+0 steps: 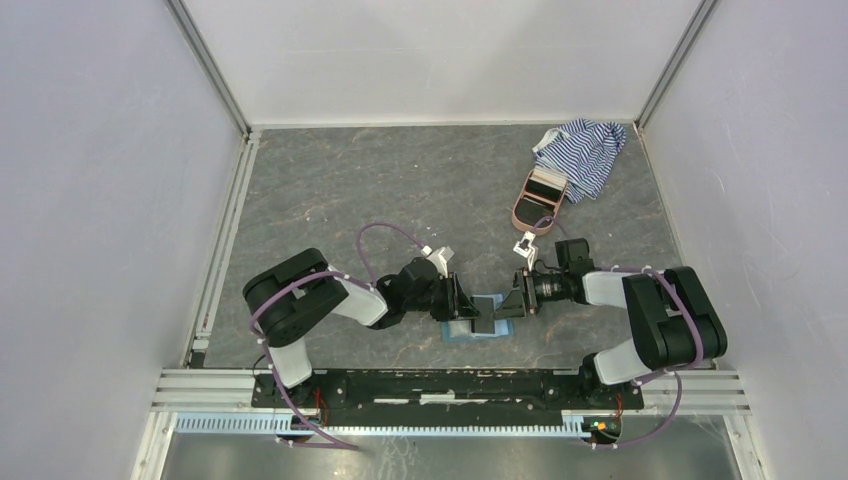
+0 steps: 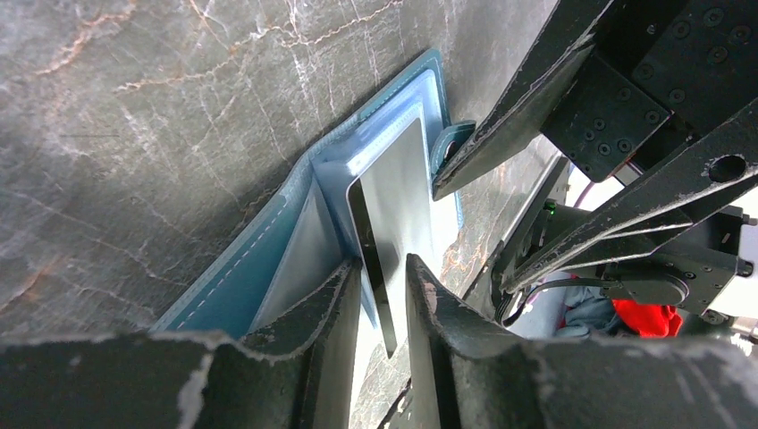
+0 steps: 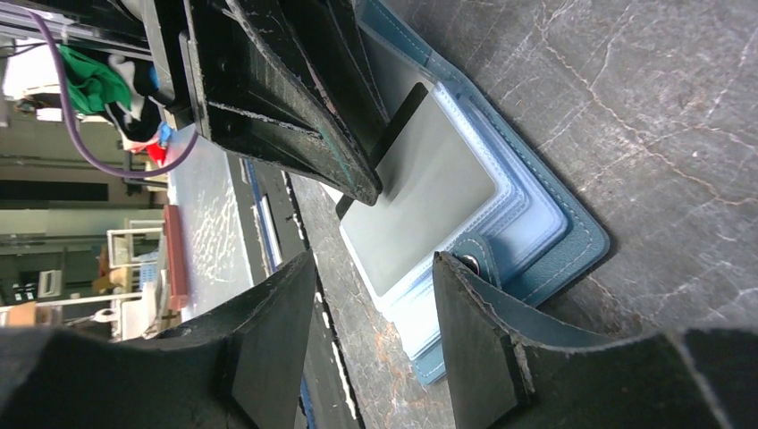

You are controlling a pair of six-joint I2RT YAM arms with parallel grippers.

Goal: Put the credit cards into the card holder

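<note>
The blue card holder lies opened on the table near its front edge. A grey card with a black stripe sits at one of its clear pockets; how deep it sits I cannot tell. My left gripper is part open at the card's striped edge, its fingertips on either side of the stripe. In the right wrist view, a left finger overlaps the card. My right gripper stands open by the holder's snap tab, no card between its fingers.
Behind the right arm stands an open pinkish case with dark contents. A striped cloth lies beyond it at the back right. The table's left and back-left areas are bare.
</note>
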